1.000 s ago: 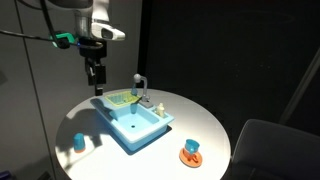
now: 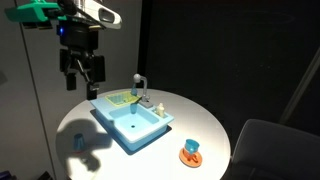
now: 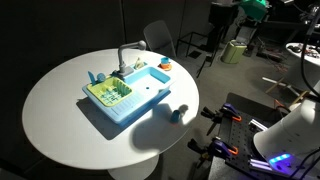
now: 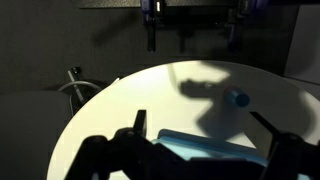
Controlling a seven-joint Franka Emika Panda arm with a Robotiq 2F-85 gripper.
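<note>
My gripper [image 2: 84, 84] hangs high above the left side of the round white table, its two fingers apart and nothing between them. In the wrist view, the dark fingers [image 4: 139, 123] stand wide apart at the bottom. A small blue cup [image 2: 79, 142] is on the table below and well clear of the gripper; the wrist view shows this cup [image 4: 237, 98] in shadow. Mid-table lies a light-blue toy sink [image 2: 138, 128]. At the near right, another blue cup [image 2: 192, 146] rests on an orange saucer [image 2: 190, 159].
A grey faucet [image 2: 143, 84] rises behind the sink, with a pale soap bottle [image 2: 160, 110] by it. The green dish rack [image 3: 109, 92] occupies one end of the sink. Dark chairs [image 2: 270, 150] stand off the table. Much of the tabletop is bare.
The gripper has shifted to the left in exterior view 1 and turned, so both fingers now show separately. Its shadow has come over the lone blue cup. Tabletop objects stayed put.
</note>
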